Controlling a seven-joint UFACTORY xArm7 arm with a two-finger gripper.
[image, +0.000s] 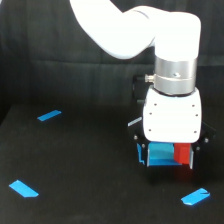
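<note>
My white gripper (167, 153) is at the right of the camera view, pointing down. Just below its white hand shows a blue and red object (161, 154), mostly blue with a red part (182, 153) on its right side. The hand hides the object's upper part. Dark fingers stand near the object's sides, but they blend into the black background. Whether they touch the object, and how the fingers stand, is not clear.
Flat blue strips lie on the black surface: one at the back left (49, 115), one at the front left (23, 188), one at the front right (195, 197). The middle left is bare. Black cloth (60, 60) hangs behind.
</note>
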